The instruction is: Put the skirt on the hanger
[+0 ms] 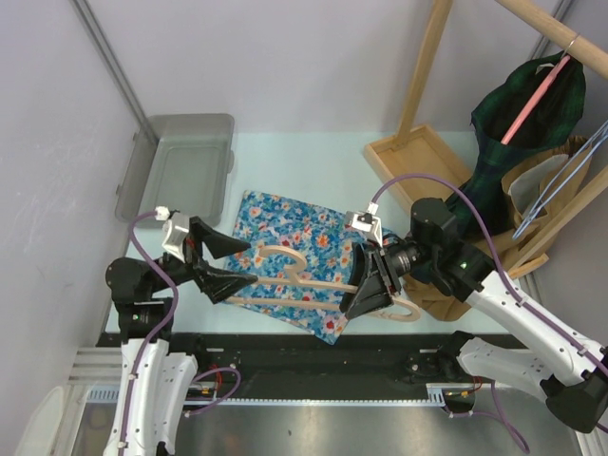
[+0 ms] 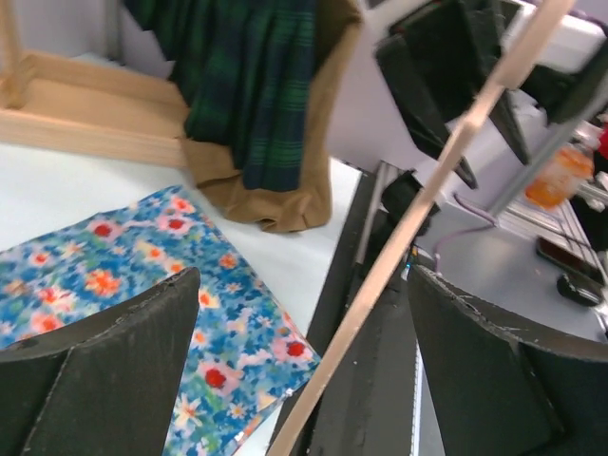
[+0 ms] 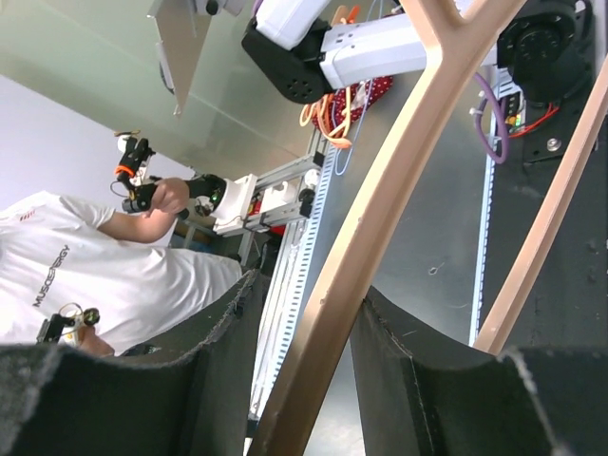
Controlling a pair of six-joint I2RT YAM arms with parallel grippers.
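Note:
A floral blue skirt [image 1: 285,228] lies flat on the white table. Above it my right gripper [image 1: 366,285] is shut on a wooden hanger [image 1: 318,283], whose bar also crosses the right wrist view [image 3: 361,247]. My left gripper [image 1: 233,266] is open around the hanger's left end, with the bar [image 2: 361,313] between its spread fingers in the left wrist view; contact with it is not clear.
A grey plastic bin [image 1: 176,166] is at the back left. On the right stands a wooden rack [image 1: 418,76] with a dark green plaid garment [image 1: 494,161] and brown fabric. The table's front edge lies just below the skirt.

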